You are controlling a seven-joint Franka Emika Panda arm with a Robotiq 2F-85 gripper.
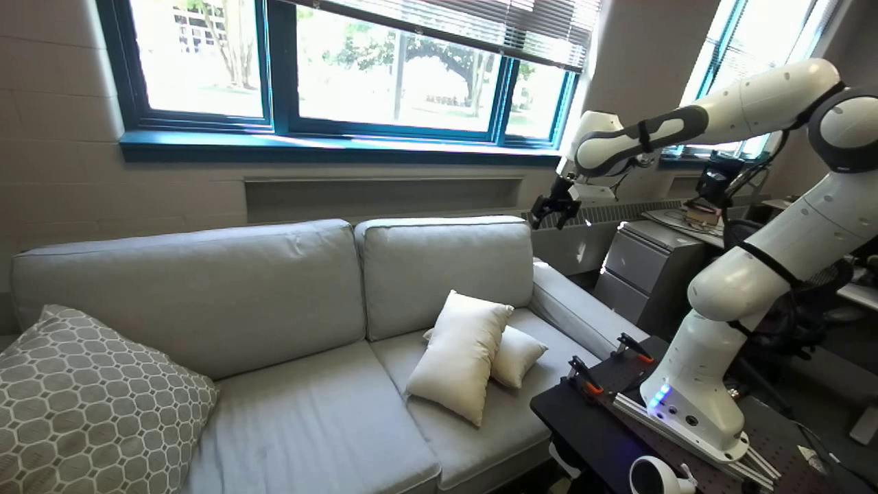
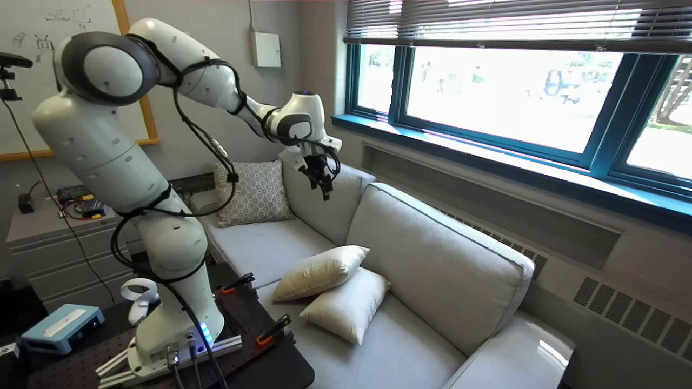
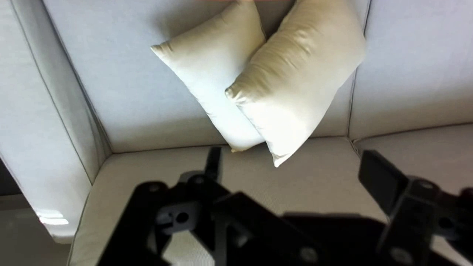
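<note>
Two cream pillows lie on the seat of the grey sofa (image 1: 288, 420), one leaning over the other. The upper pillow (image 1: 462, 354) covers part of the lower pillow (image 1: 518, 355). In the wrist view the upper pillow (image 3: 306, 66) is at top centre, with the lower pillow (image 3: 217, 62) to its left. My gripper (image 1: 553, 213) hangs in the air, well above the seat and apart from both pillows. Its black fingers (image 3: 383, 179) stand wide apart in the wrist view, with only sofa fabric visible between them, so it is open.
A patterned grey cushion (image 1: 99, 403) rests at the sofa's far end. The backrest (image 2: 441, 259) stands along the window wall, and an armrest (image 1: 588, 309) closes the near end. Clamps (image 1: 586, 374) stick up from the black table edge. The seat between the patterned cushion and the cream pillows is clear.
</note>
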